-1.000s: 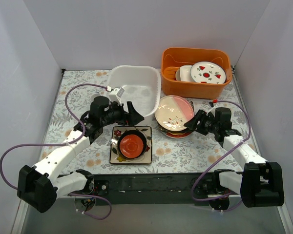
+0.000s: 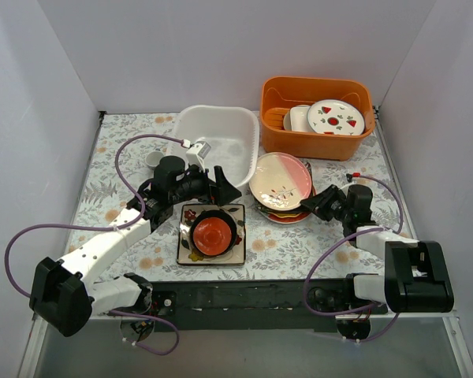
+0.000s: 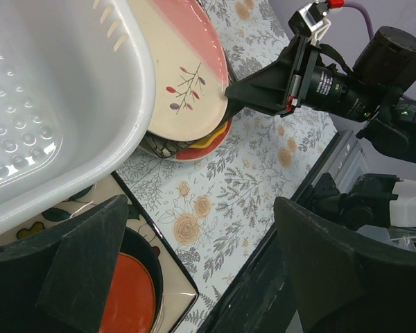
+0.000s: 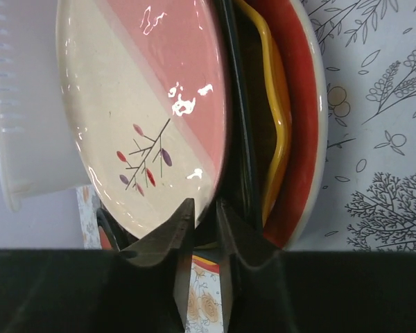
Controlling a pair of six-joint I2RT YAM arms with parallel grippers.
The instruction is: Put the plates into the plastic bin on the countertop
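Note:
A pink-and-cream plate (image 2: pixel 280 179) lies tilted on a stack of yellow, dark and red-rimmed plates, right of the white plastic bin (image 2: pixel 213 126). My right gripper (image 2: pixel 307 205) is at the stack's front right edge; in the right wrist view its fingertips (image 4: pixel 187 215) meet the top plate's lower rim, parted a little. My left gripper (image 2: pixel 221 181) hangs over the front of the white bin, fingers apart, with nothing between them, as the left wrist view shows.
An orange bin (image 2: pixel 315 142) holding plates stands at the back right. A square patterned tray (image 2: pixel 185 258) with a black bowl and red dish lies in front of the white bin. A small cup (image 2: pixel 154 158) sits at the left. The front right counter is fairly clear.
My right gripper has moved lower against the plate stack's rim, its arm shifting slightly. The left gripper has moved a little to the right.

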